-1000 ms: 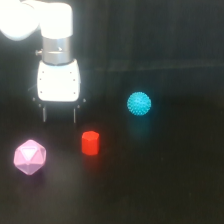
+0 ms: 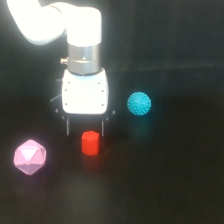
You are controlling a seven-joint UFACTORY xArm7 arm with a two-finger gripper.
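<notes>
The white gripper (image 2: 85,128) points down at the left of the view, its two thin dark fingers spread apart and faint against the dark background. Directly below the gap between them is a small red block (image 2: 90,144), with its top close to the fingertips' level in the image. Nothing shows clasped in the open fingers, and space is visible on both sides of the block. How far the fingers are from it in depth, I cannot tell. Lower left of the block lies a pink faceted ball (image 2: 30,157). A light blue, bumpy ball (image 2: 139,103) is to the upper right.
The surface (image 2: 160,175) is dark, nearly black, and looks bare across the right side and the front. The pink ball is the nearest object to the gripper's left; the blue ball stands well apart on the right.
My gripper has moved right and downward in the image, from the left of the red block to above it, staying open. The block and both balls have not moved.
</notes>
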